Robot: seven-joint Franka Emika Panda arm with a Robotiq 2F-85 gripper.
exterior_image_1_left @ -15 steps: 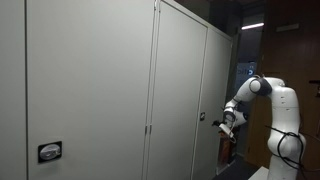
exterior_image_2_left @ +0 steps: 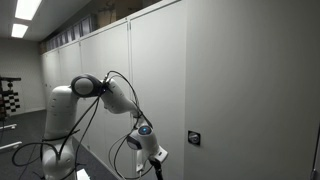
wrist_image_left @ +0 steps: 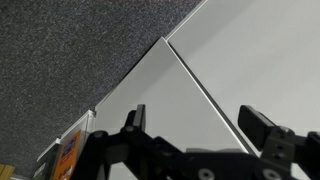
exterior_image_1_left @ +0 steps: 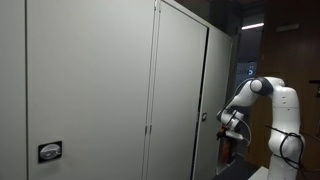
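Observation:
The tall grey cabinet doors (exterior_image_1_left: 95,90) fill most of exterior view 1. A black latch handle (exterior_image_1_left: 49,151) is on the near door, and a smaller dark handle (exterior_image_1_left: 204,117) is on the far one. My gripper (exterior_image_1_left: 222,134) hangs close to the far door, small and dim there. In the wrist view the gripper is open, its dark fingers (wrist_image_left: 136,118) well apart. A pale panel (wrist_image_left: 160,95) shows beyond and between them, with a dark seam along its right side. Contact with the door cannot be told.
Dark carpet (wrist_image_left: 80,45) covers the floor. An orange-spined item (wrist_image_left: 70,155) stands at the wrist view's lower left. Cables (exterior_image_2_left: 125,80) loop around the arm. A checkered board (exterior_image_2_left: 10,98) stands at far left.
In exterior view 1 my gripper has shifted slightly and turned beside the far door. The dark line along that door's edge looks thicker than a second ago.

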